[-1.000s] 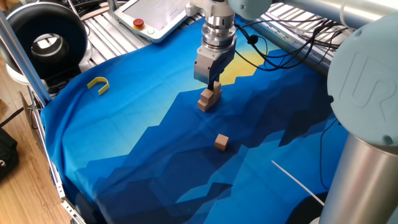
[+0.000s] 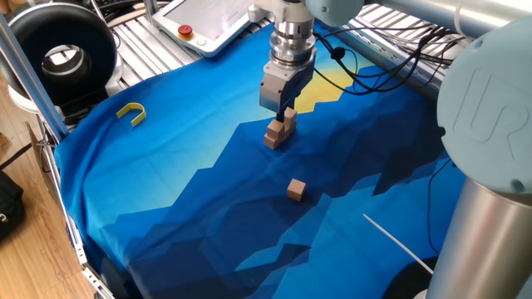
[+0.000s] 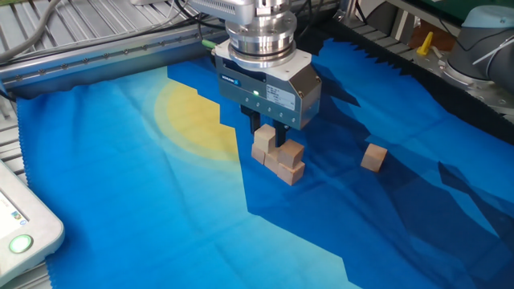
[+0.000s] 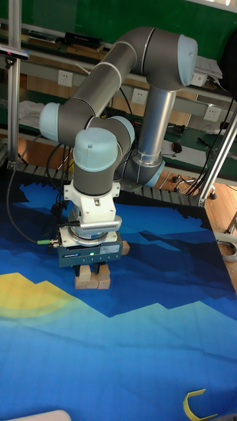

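My gripper is low over a small group of wooden cubes, its fingers apart. One dark finger stands between two raised cubes, and the other is on the far side of the left raised cube. This left cube is between the fingers and rests on the lower cubes. The right raised cube sits outside the fingers, atop another cube. A separate cube lies alone on the blue cloth. In exterior view 3 the gripper body hides the upper part of the group.
The patterned cloth is mostly bare around the blocks. A yellow curved piece lies near its edge. The control tablet and loose black cables are at the back.
The visible finger has shifted slightly towards the nearer raised cube, showing more of the cube behind it; the gripper has opened a little. Gripper body and cubes look still.
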